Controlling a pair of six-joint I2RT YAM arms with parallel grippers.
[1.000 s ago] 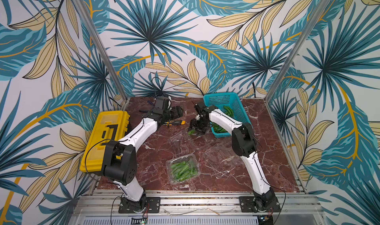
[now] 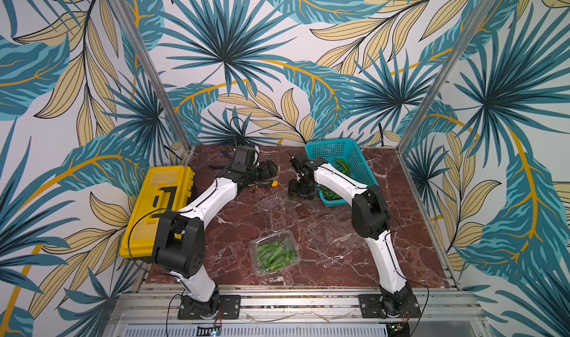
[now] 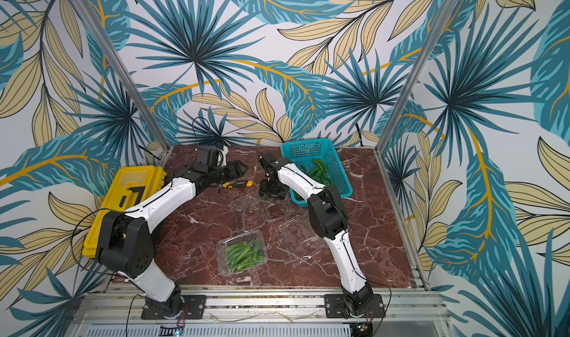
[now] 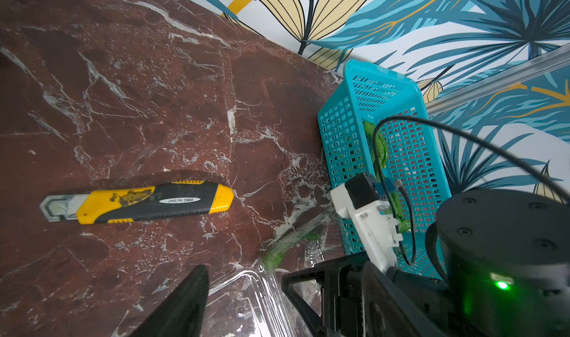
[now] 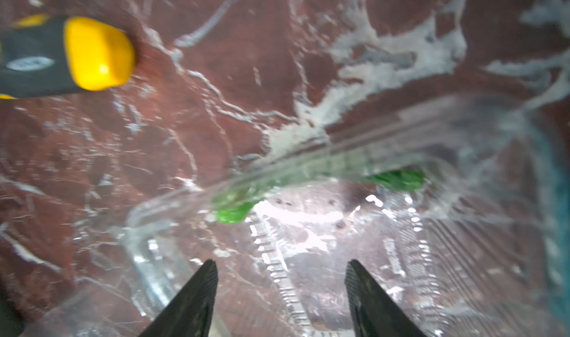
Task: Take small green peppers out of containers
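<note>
A clear plastic box (image 5: pixel 356 254) under my right gripper holds a green pepper (image 5: pixel 396 179), seen through its wall. The right gripper is open, nothing between its fingers. My left gripper hangs above the table left of it, fingers apart and empty. A second box of peppers (image 2: pixel 273 255) sits at the front middle. The teal basket (image 2: pixel 356 159) at the back right holds more peppers.
A yellow-black box cutter (image 4: pixel 148 204) lies on the marble table (image 2: pixel 231 254). A yellow toolbox (image 2: pixel 142 224) stands at the left edge. Clear, apparently empty packaging (image 2: pixel 332 242) lies at the front right.
My right gripper and arm have shifted slightly beside the basket. The left arm shows little or no movement.
</note>
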